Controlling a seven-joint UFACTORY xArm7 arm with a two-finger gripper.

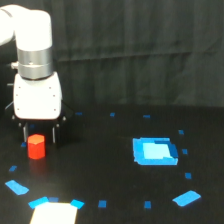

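Note:
At the left of the camera view a red block point(37, 148) stands on the black table. Directly above it is my gripper point(40, 129), a white hand on the arm pointing down. Its two dark fingers point(26, 130) are spread wider than the block, one to each side near its top. The gripper is open, and I cannot tell whether either finger touches the block.
On the right lies a blue-edged square with a white middle point(156, 151). A pale sheet point(54, 213) sits at the front edge. Several blue tape marks dot the black table, which is otherwise clear.

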